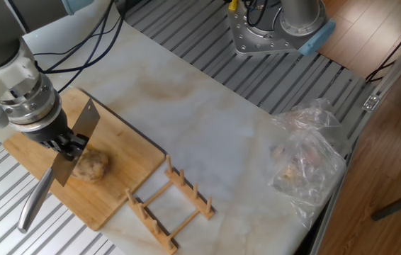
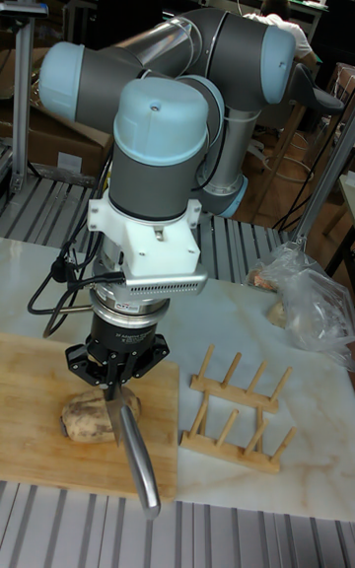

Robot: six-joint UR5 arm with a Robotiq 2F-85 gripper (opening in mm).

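Observation:
A cleaver-like knife (image 1: 66,167) with a silver handle (image 1: 36,201) is gripped by my black gripper (image 1: 75,147), whose fingers are closed on its blade. In exterior view 3 the handle (image 2: 138,455) points toward the camera and the gripper (image 2: 113,384) is above the board. A brown potato (image 1: 93,166) lies on the wooden cutting board (image 1: 126,159), right beside the blade. The potato (image 2: 86,417) is partly covered by the gripper and blade in exterior view 3. Whether the blade touches it I cannot tell.
Next to the board stands a wooden peg rack (image 1: 159,192), its slots empty. A clear plastic bag (image 1: 307,170) with something inside lies at the table's right side. The marble-like tabletop (image 1: 207,134) between is free.

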